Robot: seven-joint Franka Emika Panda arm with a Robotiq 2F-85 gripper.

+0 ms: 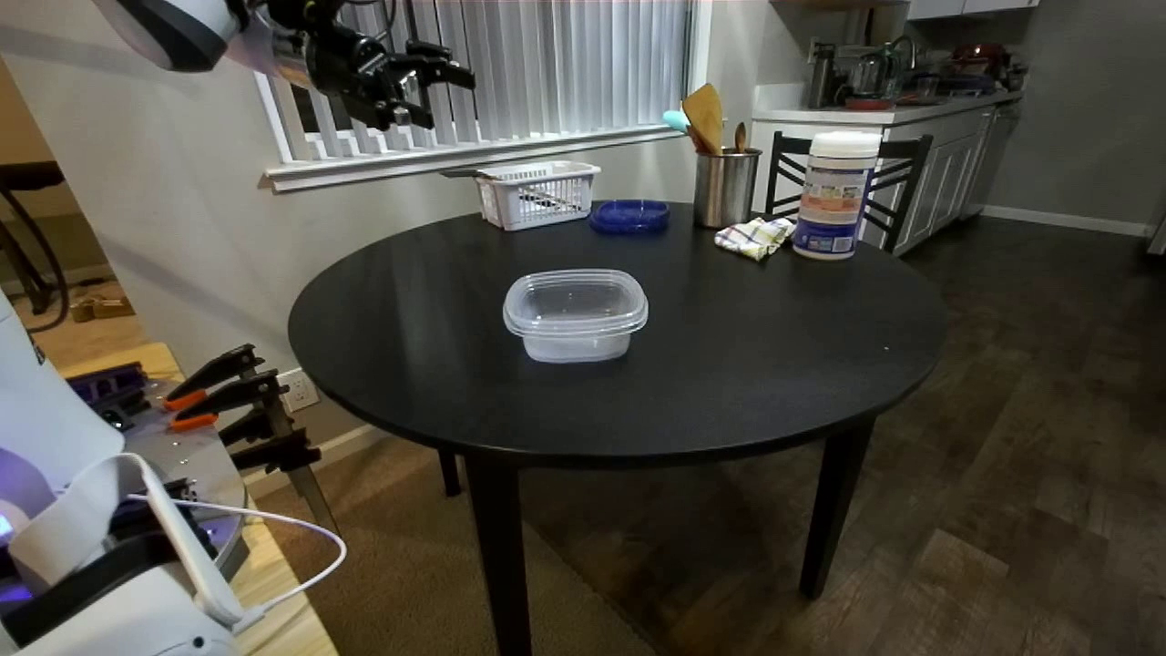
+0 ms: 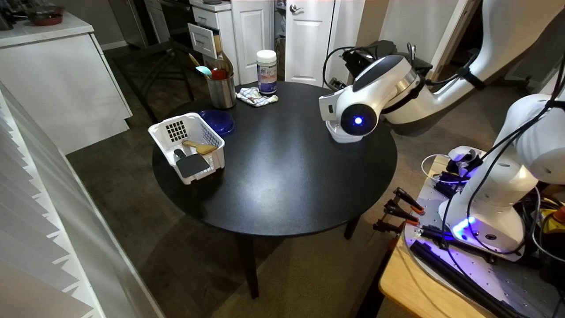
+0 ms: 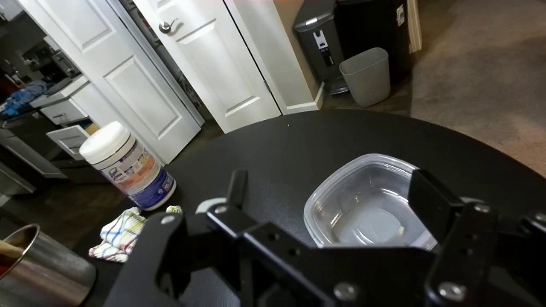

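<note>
A clear plastic container rests upright on the black round table, its open top facing up. Well above the tabletop, up and to the left of the container in exterior view 1, hangs my gripper, open and holding nothing. From the wrist, the container appears beyond and between the spread fingers, apart from them, with part of its right side hidden behind one finger. In exterior view 2 the arm's white wrist covers most of the container, and the fingers are hidden.
At the table's far side stand a white basket holding utensils, a blue lid, a steel utensil pot, a folded checked cloth and a tall wipes canister. The table's middle is otherwise clear.
</note>
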